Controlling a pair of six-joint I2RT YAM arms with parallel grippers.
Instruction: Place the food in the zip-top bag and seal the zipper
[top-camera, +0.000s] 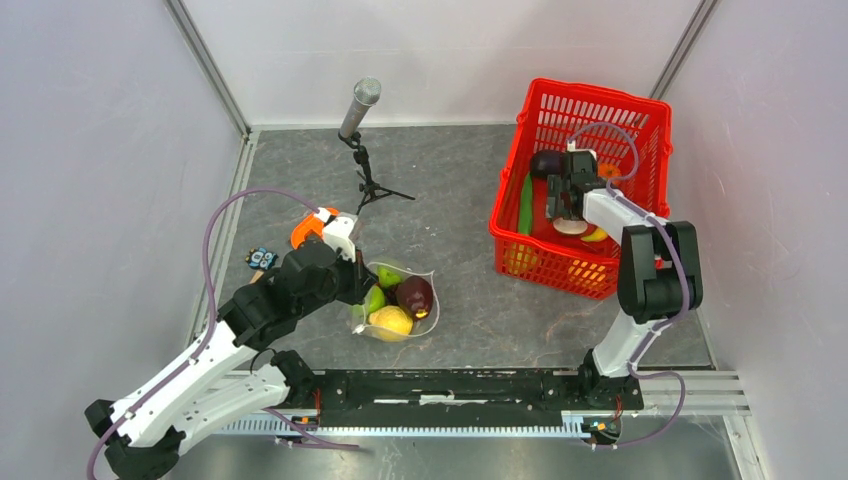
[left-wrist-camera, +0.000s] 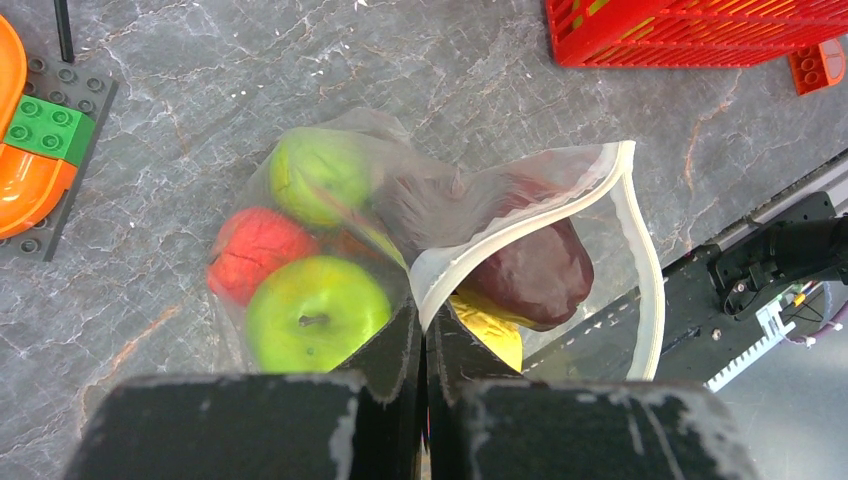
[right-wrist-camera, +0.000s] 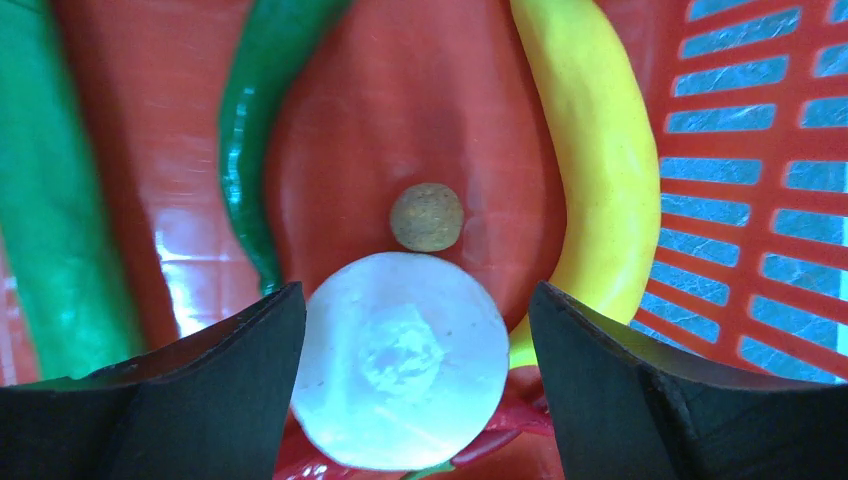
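A clear zip top bag lies on the grey table with its mouth gaping, its pale zipper rim spread wide. Inside are green apples, a red fruit, a dark purple fruit and a yellow fruit. My left gripper is shut on the bag's edge at the mouth. Over in the red basket, my right gripper is open, its fingers either side of a round white food piece. Whether they touch it I cannot tell.
The red basket also holds a banana, a green chili, a cucumber and red chilies. A microphone on a tripod stands at the back. Orange and green blocks lie left of the bag.
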